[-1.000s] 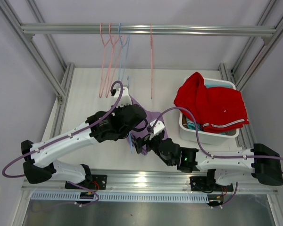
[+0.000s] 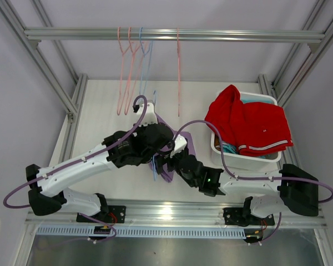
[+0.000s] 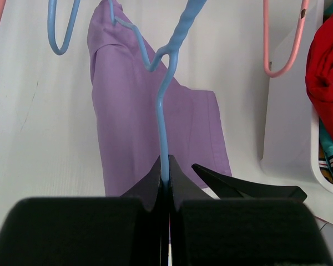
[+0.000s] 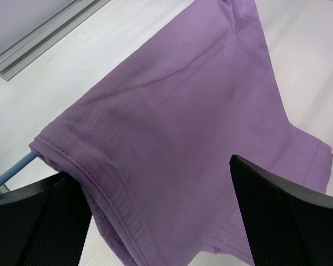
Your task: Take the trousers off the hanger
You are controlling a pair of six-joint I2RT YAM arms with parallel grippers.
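Observation:
The purple trousers (image 3: 125, 127) hang over a blue hanger (image 3: 161, 127) in the middle of the top view, largely hidden there by both arms. My left gripper is shut on the blue hanger's wire. My right gripper stands open around the folded edge of the trousers (image 4: 155, 105), where the blue hanger wire comes out of the fabric.
Pink and blue empty hangers (image 2: 122, 83) hang from the rail (image 2: 222, 34). A white basket (image 2: 238, 162) of red and other clothes (image 2: 250, 122) stands at the right. The floor panel is clear at the left.
My right gripper and arm have moved a little up and left in the top view, further over the trousers. The left arm is almost still.

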